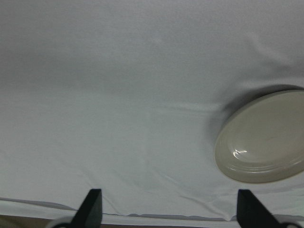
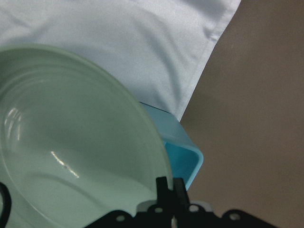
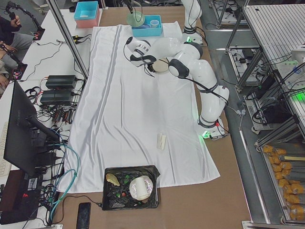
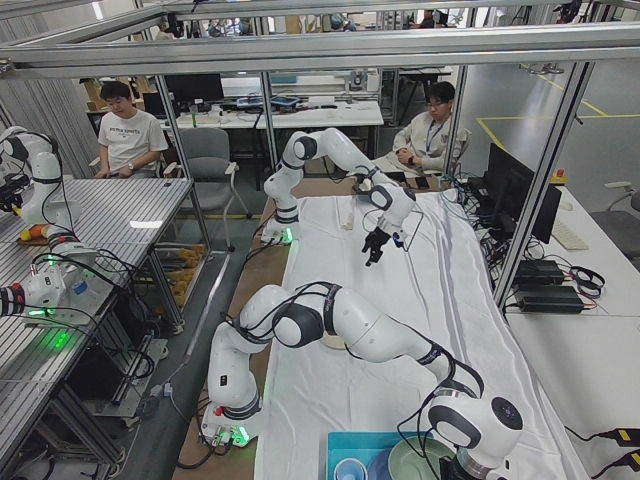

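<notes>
A pale green plate (image 2: pixel 76 137) is held at its rim by my right gripper, shut on it, over a light blue bin (image 2: pixel 183 159) at the far end of the table in the camera left view. A blue plate and a cup (image 4: pixel 350 470) are in that bin. A cream oval dish (image 1: pixel 261 137) lies on the white cloth, right of centre in the left wrist view. My left gripper is above the cloth near it, open, with nothing between its fingers.
A black tray (image 3: pixel 109 195) with dishes and scraps stands at the near end. A small pale strip (image 3: pixel 162 142) lies near it. Much of the cloth (image 3: pixel 119 109) is clear. A monitor and cables line the left side.
</notes>
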